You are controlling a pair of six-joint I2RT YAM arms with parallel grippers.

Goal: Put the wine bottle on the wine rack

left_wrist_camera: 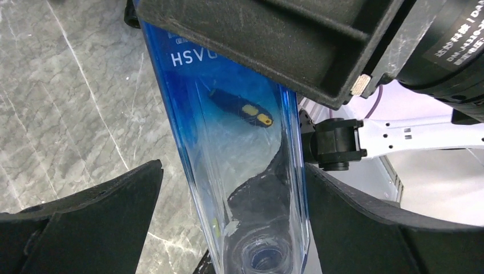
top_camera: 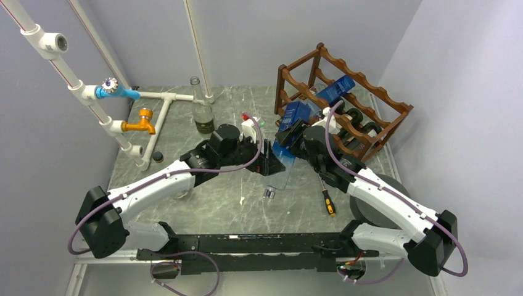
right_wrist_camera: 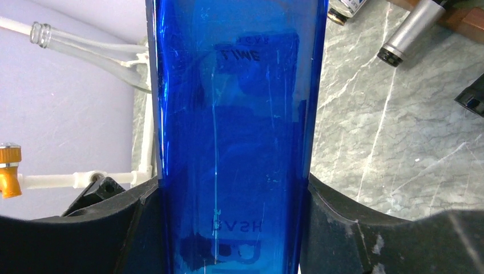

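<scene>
A blue glass bottle (top_camera: 277, 172) hangs at the front of the wooden rack (top_camera: 385, 98), its clear end and metal cap toward the table's front. My right gripper (top_camera: 287, 139) is shut on its blue body (right_wrist_camera: 234, 142), which fills the middle of the right wrist view. My left gripper (top_camera: 268, 160) stands open around the clear section; in the left wrist view its fingers (left_wrist_camera: 97, 217) flank the bottle (left_wrist_camera: 240, 160), and contact is unclear.
Another blue bottle (top_camera: 333, 89) and dark bottles lie in the rack. A clear bottle (top_camera: 202, 117) stands back left beside white pipework with taps. A screwdriver (top_camera: 328, 203) and a dark round object (top_camera: 364, 206) are front right.
</scene>
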